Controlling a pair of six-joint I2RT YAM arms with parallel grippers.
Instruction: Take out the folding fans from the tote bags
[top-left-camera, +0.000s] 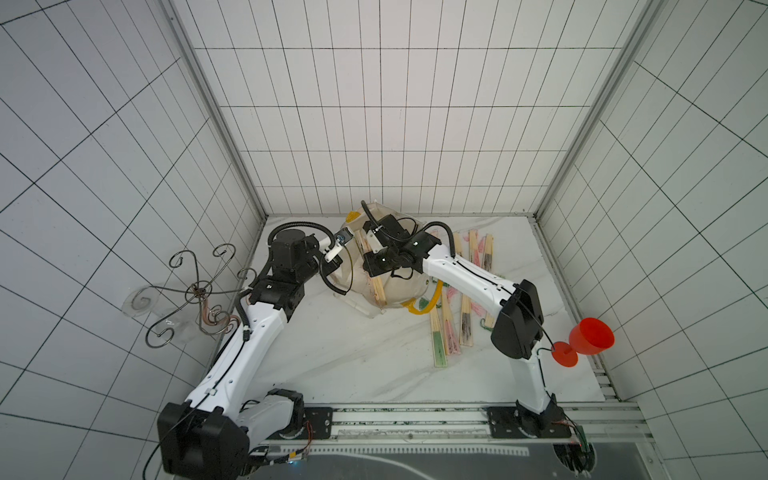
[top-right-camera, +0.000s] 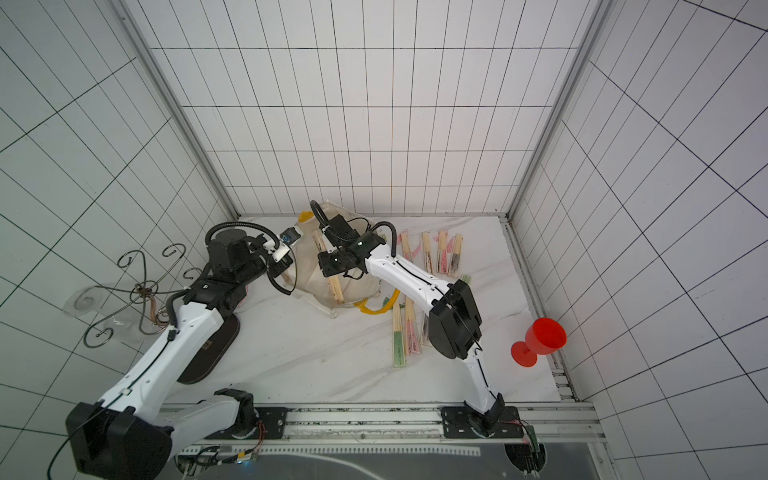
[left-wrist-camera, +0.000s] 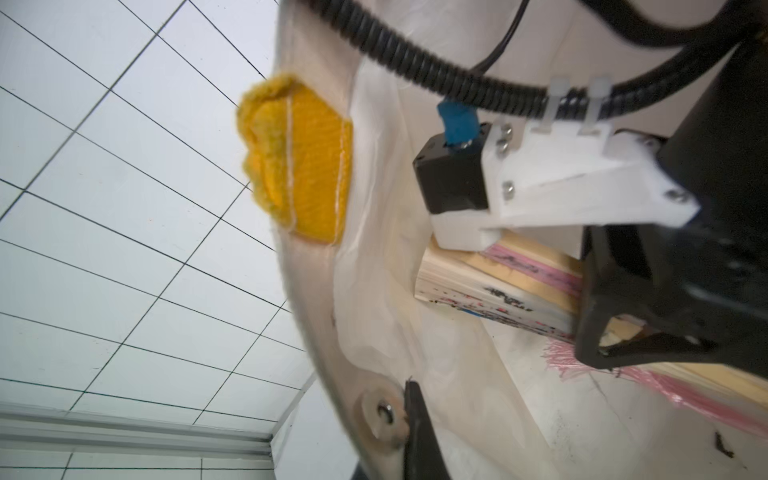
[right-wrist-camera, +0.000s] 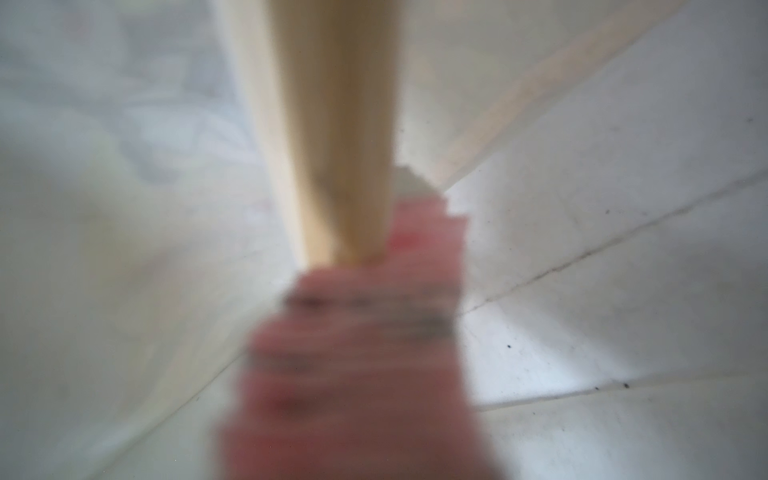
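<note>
The pale tote bag (top-left-camera: 410, 292) with yellow handles sits open at the back middle. In the left wrist view, the bag's rim runs down to my left gripper, which is shut on that rim beside a grommet. My right gripper (top-left-camera: 370, 264) reaches in over the bag and is shut on wooden folding fans (top-left-camera: 376, 289). The fans (left-wrist-camera: 496, 292) slant past it in the left wrist view, with a pink tassel below. A wooden fan end (right-wrist-camera: 336, 144) hangs close in the right wrist view above blurred red fabric; that gripper's fingertips are hidden there.
Several folding fans (top-left-camera: 438, 340) lie on the table right of the bag, partly under the right arm. A red cup (top-left-camera: 592, 336) stands at the far right, a metal scroll rack (top-left-camera: 197, 294) at the left. The front-left table is clear except for a dark brown oblong object beside the left arm.
</note>
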